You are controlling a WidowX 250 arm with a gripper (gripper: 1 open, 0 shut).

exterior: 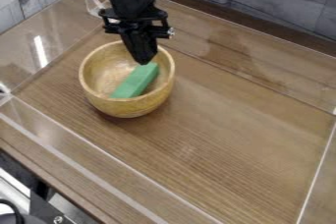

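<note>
A round wooden bowl [102,95] stands on the wooden table at the left of the middle. A green rounded oblong object [136,83] lies inside it, tilted toward the upper right. My black gripper [133,46] hangs over the back rim of the bowl, above the far end of the green object. It looks shut, with nothing visible between its fingers.
The wooden table [243,120] is bare to the right and in front of the bowl. A pale wall or edge runs along the upper left, and the table's edge shows at the bottom left.
</note>
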